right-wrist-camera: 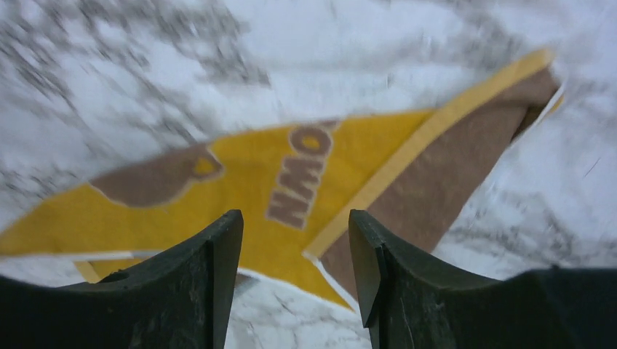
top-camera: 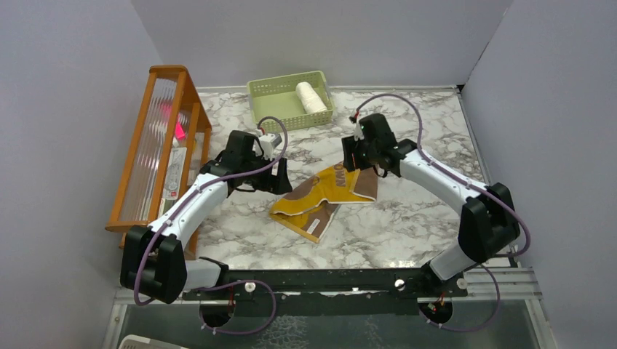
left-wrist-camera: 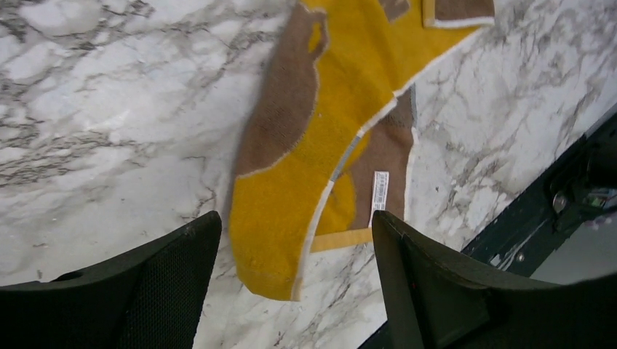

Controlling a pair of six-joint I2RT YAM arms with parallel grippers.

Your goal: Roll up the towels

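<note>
A yellow and brown towel (top-camera: 324,190) lies unrolled and partly folded over itself on the marble table, a white label on its near brown flap. My left gripper (top-camera: 280,179), open and empty, hangs by the towel's left side; in the left wrist view the towel (left-wrist-camera: 349,94) runs up and to the right beyond the left fingertips (left-wrist-camera: 207,229). Over the towel's far right part is my right gripper (top-camera: 351,156). Its fingers (right-wrist-camera: 222,240) stand apart in the right wrist view, and the towel (right-wrist-camera: 291,182) with brown lettering lies flat below, not gripped.
At the back stands a green basket (top-camera: 280,86) holding a white rolled towel (top-camera: 311,97). A wooden rack (top-camera: 190,102) with clear panels borders the left side. Bare marble (top-camera: 407,225) lies to the right and in front of the towel.
</note>
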